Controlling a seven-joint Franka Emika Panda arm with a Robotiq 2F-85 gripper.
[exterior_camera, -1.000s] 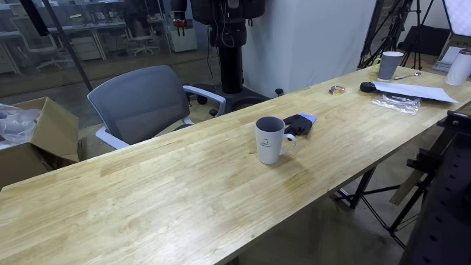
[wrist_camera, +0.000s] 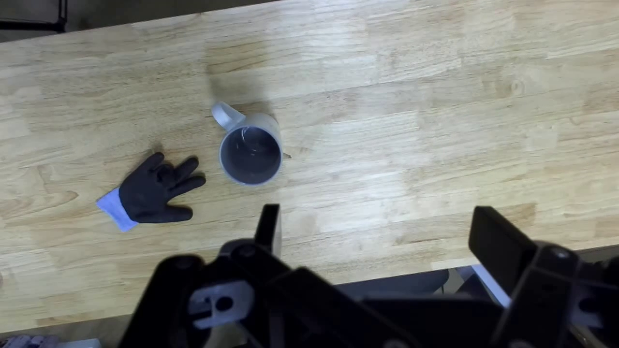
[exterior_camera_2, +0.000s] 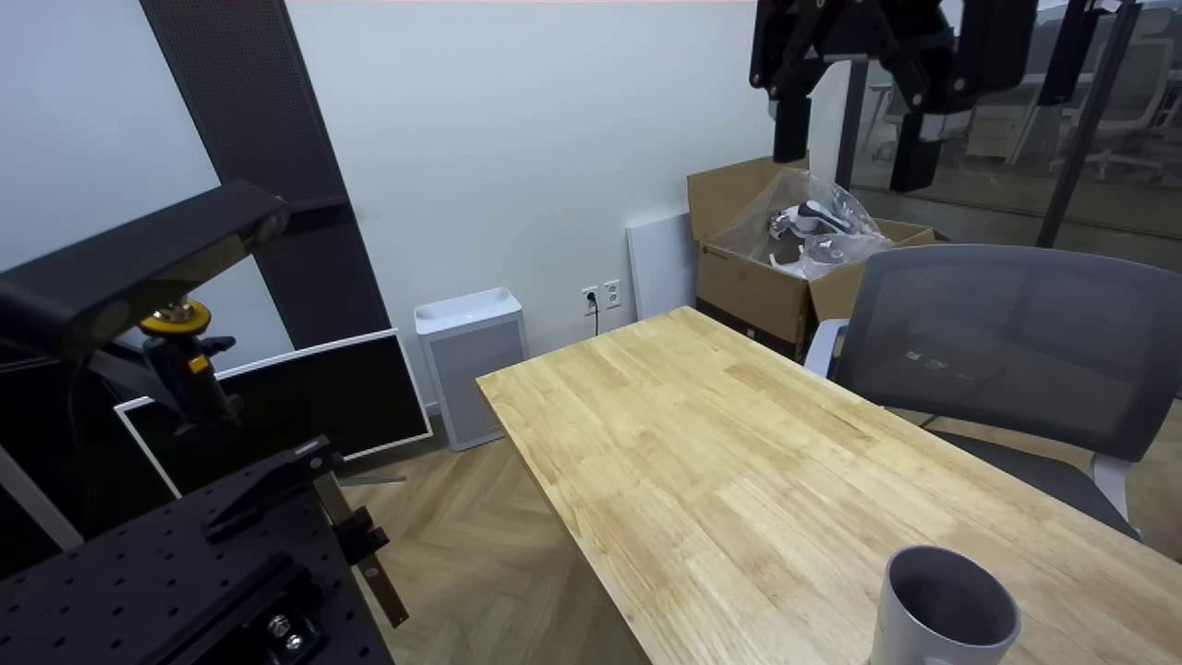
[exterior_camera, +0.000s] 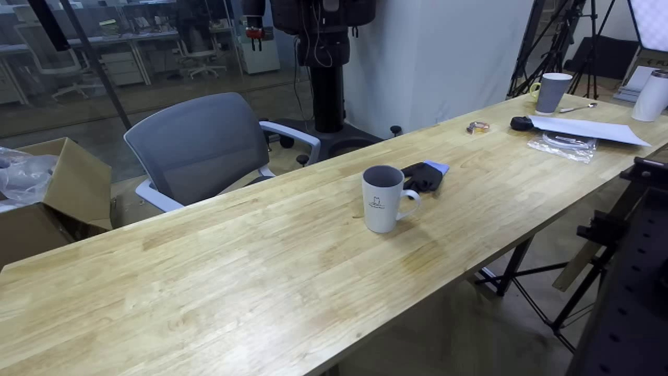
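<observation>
A white mug (exterior_camera: 380,203) with a grey inside and a small cat drawing stands upright on the wooden table, its handle towards the right in exterior view 1. From above, the wrist view shows the mug's dark opening (wrist_camera: 251,155). Close by lies a black glove (wrist_camera: 154,194) with a blue cuff, flat on the wood. My gripper (exterior_camera_2: 850,146) hangs high over the table, open, with nothing between its fingers. In the wrist view its fingertips are wide apart, and the mug is beyond them, up and to the left. Exterior view 1 does not show the gripper.
At the table's far end are a grey cup (exterior_camera: 553,94), a spoon (exterior_camera: 577,108), a white sheet (exterior_camera: 589,129), a plastic bag (exterior_camera: 562,147) and a white tumbler (exterior_camera: 651,96). A chair (exterior_camera: 203,147) stands against the long edge. The near half of the tabletop is bare.
</observation>
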